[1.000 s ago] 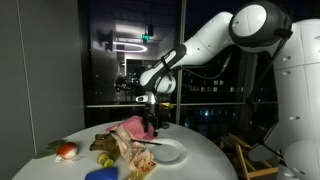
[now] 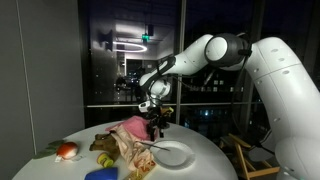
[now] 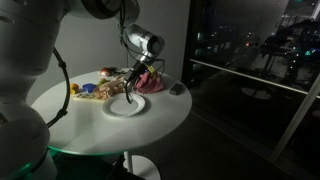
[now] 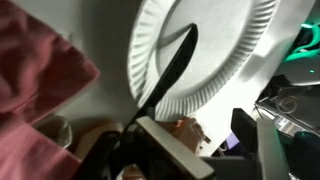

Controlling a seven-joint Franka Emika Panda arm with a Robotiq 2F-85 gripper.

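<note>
A white plate with a ribbed rim (image 4: 205,98) stands on the table, below and beside my gripper (image 2: 154,132). A long dark utensil (image 4: 172,72) reaches over the plate in the wrist view; in exterior view 1 the utensil (image 2: 158,148) slants across the plate's left side. Its near end runs down close to my left finger (image 4: 172,148), and whether it touches the finger is hidden. My fingers stand apart, with no object clearly gripped between them. A red cloth (image 4: 40,65) lies left of the plate in the wrist view.
On the round white table (image 3: 165,125), a beige wrapping (image 2: 135,155), a blue item (image 2: 102,174) and a red round item (image 2: 67,152) crowd the left in exterior view 1. A small dark object (image 3: 177,88) sits near the far edge. The table right of the plate is clear.
My arm and gripper have shifted lower and slightly to the left in exterior view 1. The dark utensil now shows lower, slanting over the plate's left side. The other table items look unmoved.
</note>
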